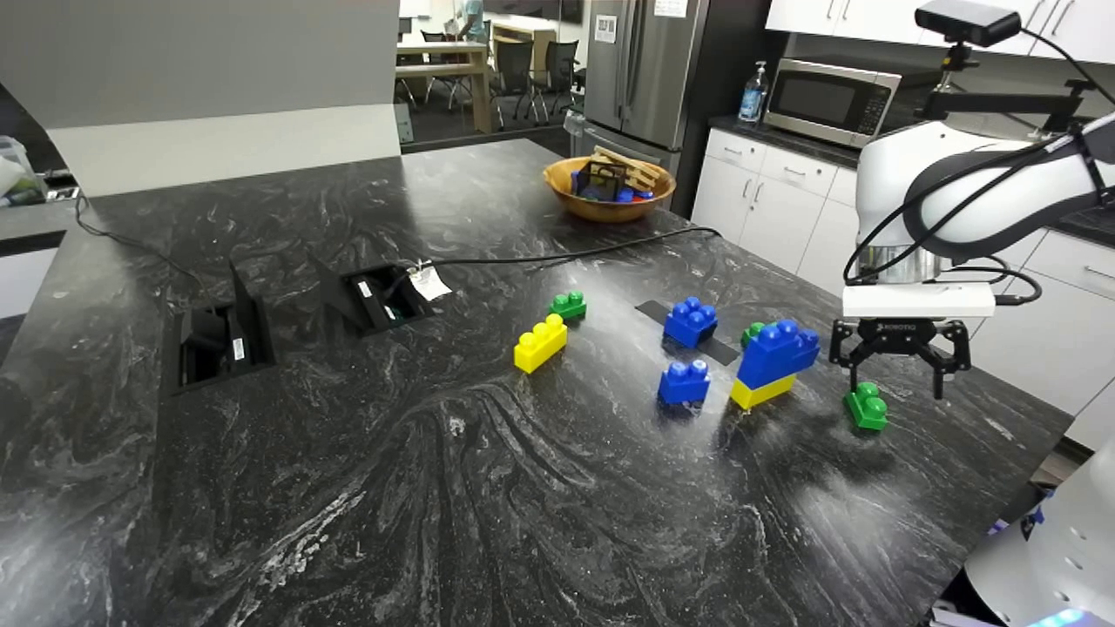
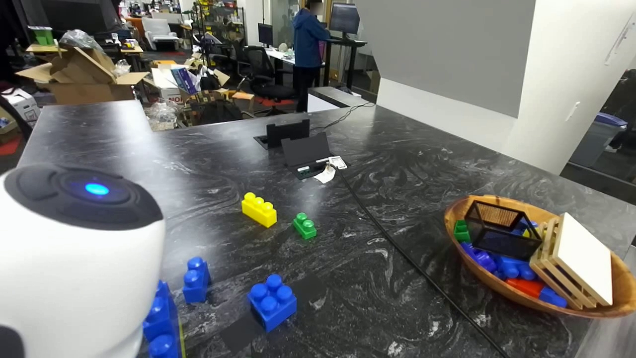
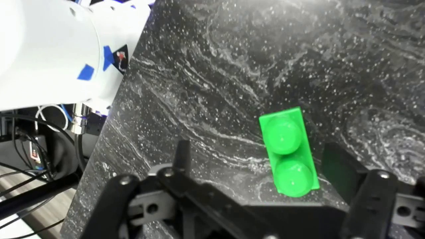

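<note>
My gripper (image 1: 896,388) stands open above the right side of the table. In the wrist view a two-stud green brick (image 3: 289,153) lies flat on the dark tabletop, nearer the right finger (image 3: 342,171) than the left finger (image 3: 182,157), and nothing is held. The same green brick (image 1: 866,407) shows in exterior view 1 below my left-hand fingertip. To its left, a blue brick (image 1: 775,353) sits on a yellow brick (image 1: 763,392), with part of another green brick (image 1: 750,333) behind them. In exterior view 2 the arm hides the gripper.
Two blue bricks, one four-stud (image 1: 690,322) and one smaller (image 1: 684,382), stand apart mid-table. Beyond are a yellow brick (image 1: 540,344) and a small green brick (image 1: 569,305). A wooden bowl (image 2: 471,280) of mixed pieces sits near the far edge; a black cable (image 2: 405,253) crosses the table. The front is clear.
</note>
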